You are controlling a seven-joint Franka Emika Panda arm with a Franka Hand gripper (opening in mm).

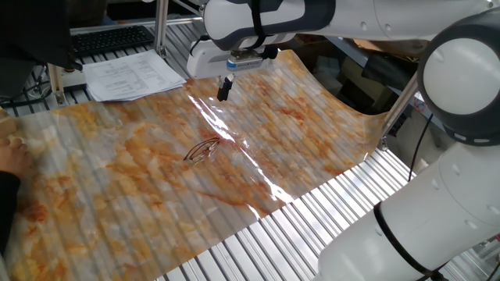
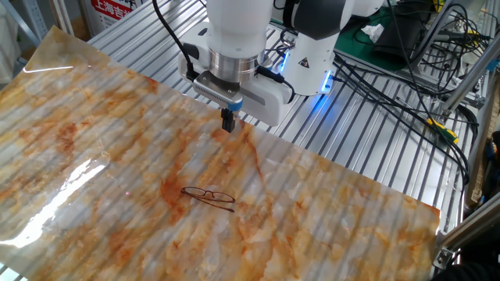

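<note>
A pair of thin, dark-framed eyeglasses (image 1: 202, 149) lies on the marbled orange-and-white sheet (image 1: 141, 179). In exterior view 2 the glasses (image 2: 208, 194) show both lenses, with the temples folded in along them. My gripper (image 1: 225, 88) hangs over the sheet, pointing down and clear of the glasses. Its dark fingers (image 2: 227, 119) sit together in one narrow cluster, shut, with nothing visible between them. From exterior view 2, the glasses are nearer the camera than the gripper.
Printed papers (image 1: 133, 76) and a black keyboard (image 1: 113, 39) lie beyond the sheet. A person's hand (image 1: 14, 156) rests at the left edge. Bare ribbed table (image 1: 344, 199) borders the sheet on my base side. The sheet around the glasses is clear.
</note>
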